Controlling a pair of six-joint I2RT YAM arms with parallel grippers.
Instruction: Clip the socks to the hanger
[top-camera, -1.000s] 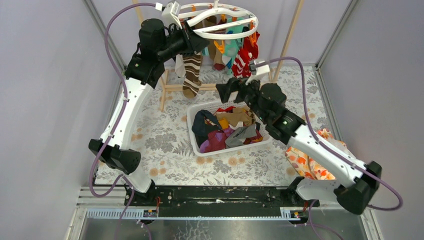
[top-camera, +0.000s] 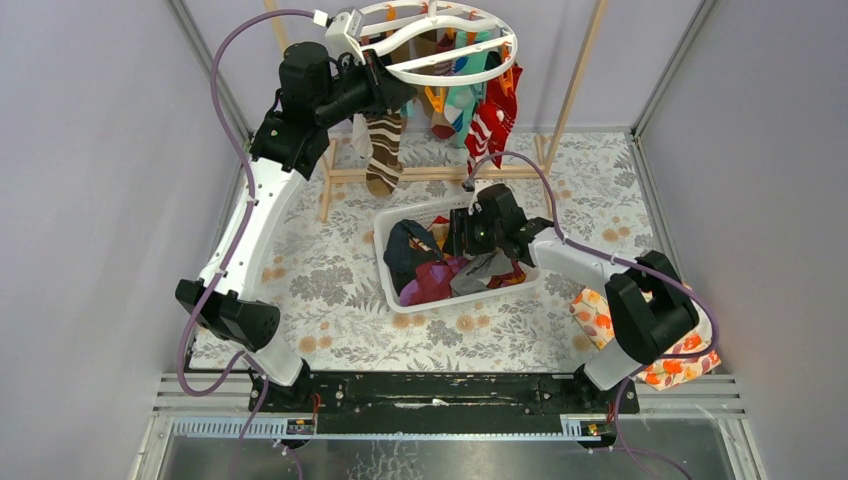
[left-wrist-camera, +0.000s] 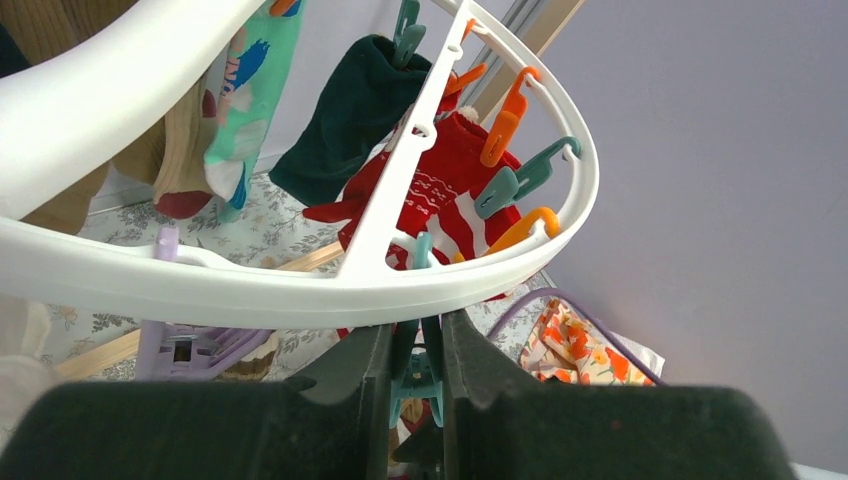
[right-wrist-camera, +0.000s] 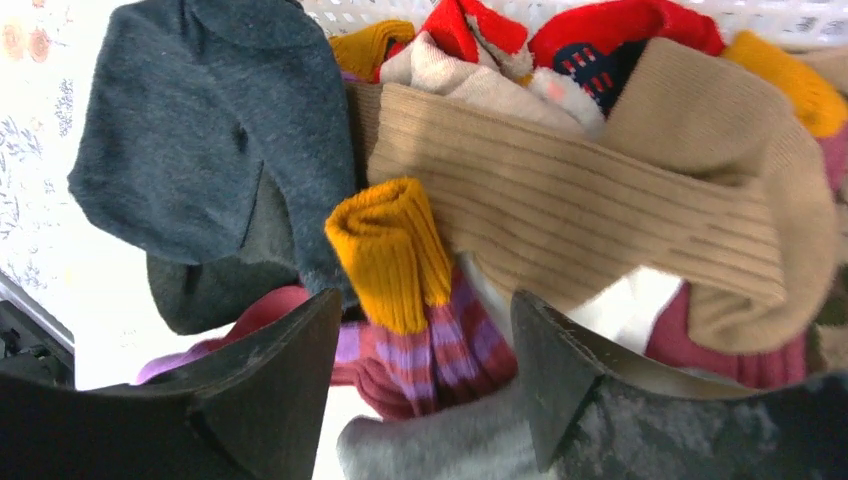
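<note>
In the top view the round white hanger (top-camera: 502, 63) hangs at the back with several socks clipped on, among them a red-and-white one (top-camera: 490, 122) and a brown striped one (top-camera: 383, 155). At its front rim my left gripper is shut on a teal clip (left-wrist-camera: 416, 378); no sock shows in that clip. My right gripper is part open inside the sock basket, its fingers spread above a purple sock with a yellow cuff (right-wrist-camera: 388, 258). Nothing is gripped between them. A tan ribbed sock (right-wrist-camera: 560, 190) and a grey sock (right-wrist-camera: 450, 440) lie close by.
The white basket (top-camera: 383, 262) holds several loose socks, including a dark blue one (right-wrist-camera: 215, 130). An orange floral cloth (top-camera: 680, 372) lies at the right. The wooden stand's crossbar (top-camera: 440, 174) runs behind the basket. The patterned floor left of the basket is clear.
My right arm has come down from above the basket into it, and its elbow has swung inward. My left arm keeps its place at the hanger, and the red-and-white sock sways slightly.
</note>
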